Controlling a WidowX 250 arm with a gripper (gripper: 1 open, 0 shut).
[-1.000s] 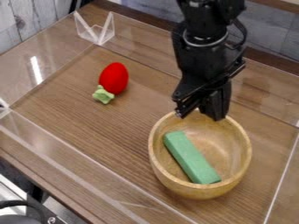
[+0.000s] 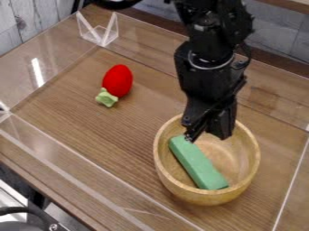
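Note:
My black gripper (image 2: pixel 203 133) hangs over the back rim of a yellow bowl (image 2: pixel 241 164) at the lower right. Its fingertips are dark and close together; I cannot make out anything between them. A green block (image 2: pixel 198 164) lies slanted inside the bowl, in front of and below the gripper.
A red object (image 2: pixel 117 79) and a small light green piece (image 2: pixel 105 97) lie on the wooden table (image 2: pixel 72 153) at the upper left. A clear plastic item (image 2: pixel 100 29) stands farther back. The left and middle of the table are mostly free.
The arm and gripper have shifted a little lower since about a second ago. The bowl and the green block look unmoved.

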